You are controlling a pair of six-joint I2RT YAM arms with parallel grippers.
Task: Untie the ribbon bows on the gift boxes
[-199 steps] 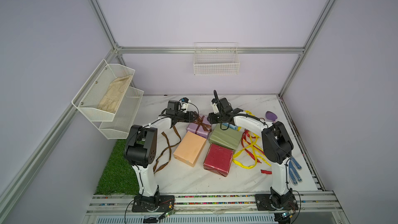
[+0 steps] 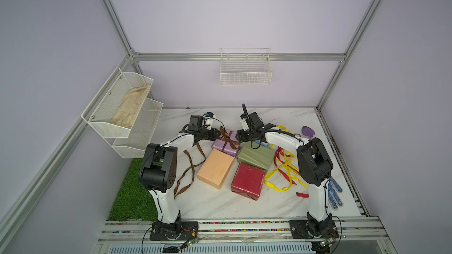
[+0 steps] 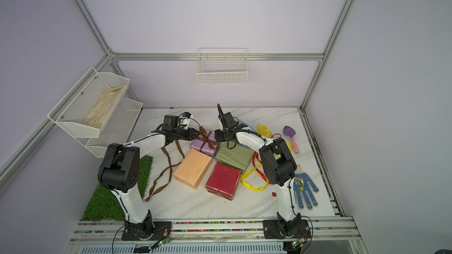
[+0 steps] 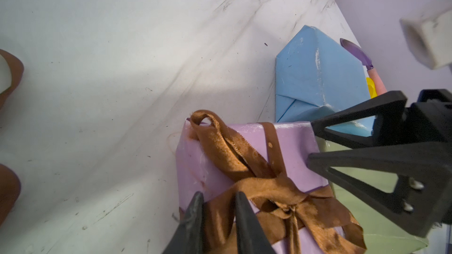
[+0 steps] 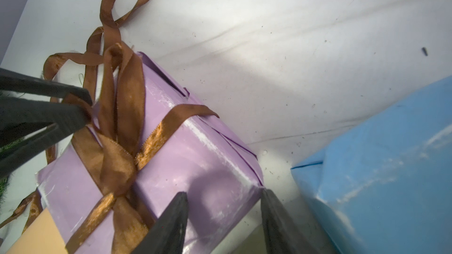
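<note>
The lilac gift box (image 5: 197, 169) carries a brown ribbon bow (image 5: 117, 164) with loops trailing toward its back. In the left wrist view my left gripper is low over the bow's left part, fingertips part open; whether ribbon lies between them is unclear. My right gripper is part open over the lilac box's right edge, with no ribbon visible between its fingers. In both top views the two grippers face each other across this box.
Blue (image 4: 320, 70), green (image 2: 254, 155), peach (image 2: 215, 167) and red (image 2: 247, 178) boxes crowd around without bows. Loose ribbons lie left and right. Mesh baskets (image 2: 120, 113) hang at left and back; a glove (image 3: 306, 190) lies front right.
Compared with a second ago, both grippers sit very slightly lower at the lilac box; the boxes have not visibly moved.
</note>
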